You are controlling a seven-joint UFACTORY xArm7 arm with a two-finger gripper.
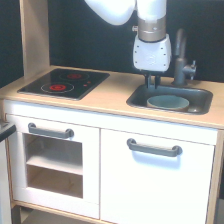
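Observation:
A teal pot or bowl point(168, 102) sits low inside the dark sink point(205, 103), in the right half of the counter. The white arm comes down from the top of the view. Its gripper point(152, 82) points downward over the left part of the sink, just left of and above the pot. The fingers are small and dark against the sink, so whether they touch the pot, or how far apart they are, cannot be made out.
The dark faucet point(180, 58) rises behind the sink, close to the arm. A black cooktop point(63, 83) with red rings lies on the left. Clear wooden counter point(115, 92) separates it from the sink. Below are an open-fronted compartment point(55, 168) and a white door point(150, 185).

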